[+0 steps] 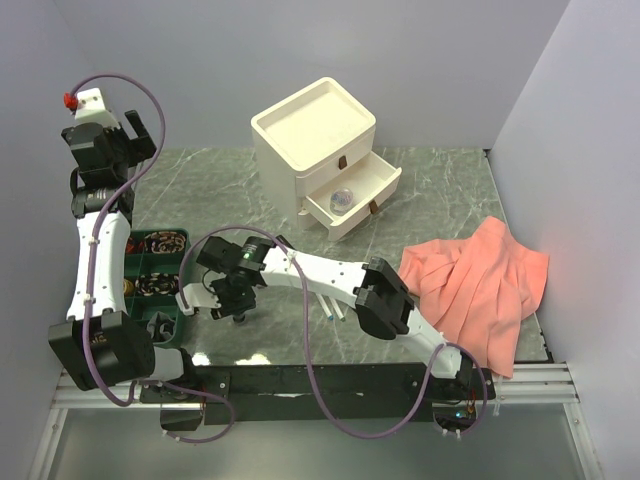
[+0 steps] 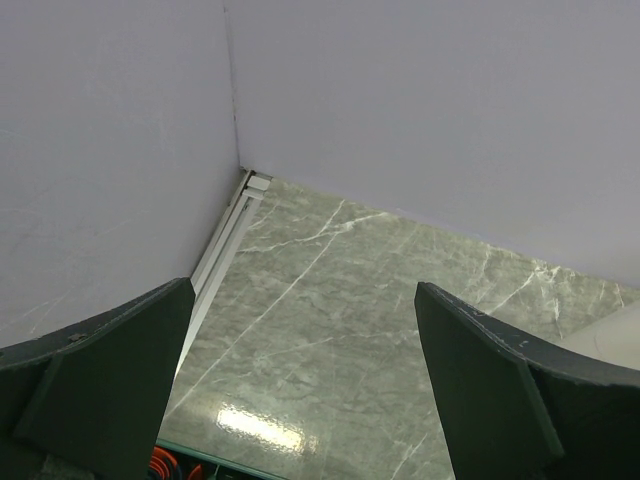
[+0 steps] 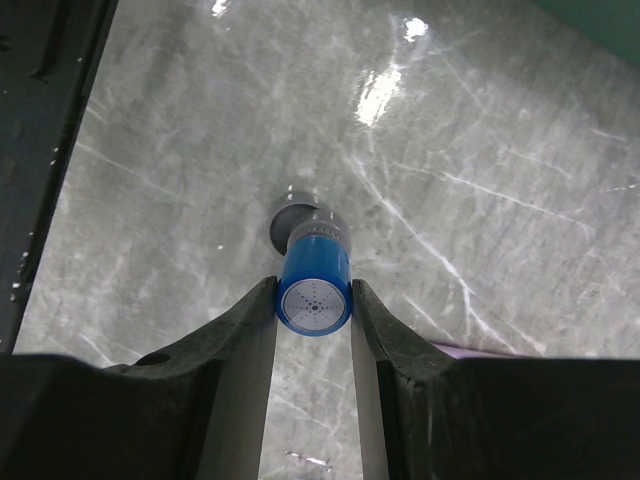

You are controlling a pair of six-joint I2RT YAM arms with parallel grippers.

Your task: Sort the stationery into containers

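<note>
In the right wrist view, my right gripper is shut on a small blue cylinder (image 3: 318,258) with a grey lower part. A dark rounded patch lies beside its lower end; whether the cylinder touches the table cannot be told. From above, the right gripper (image 1: 228,300) is low over the table, right of the green compartment tray (image 1: 187,285). My left gripper (image 1: 140,140) stands open at the back left, its fingers (image 2: 110,375) wide apart with nothing between. Slim pens (image 1: 336,308) lie under the right arm. A white cabinet (image 1: 280,175) has its drawer (image 1: 380,190) pulled out.
Inside the drawer sits a clear round item (image 1: 342,201). The tray's compartments hold coiled and dark items. A coral cloth (image 1: 475,290) covers the right side. Purple cables hang across both arms. Table around the cabinet is mostly bare.
</note>
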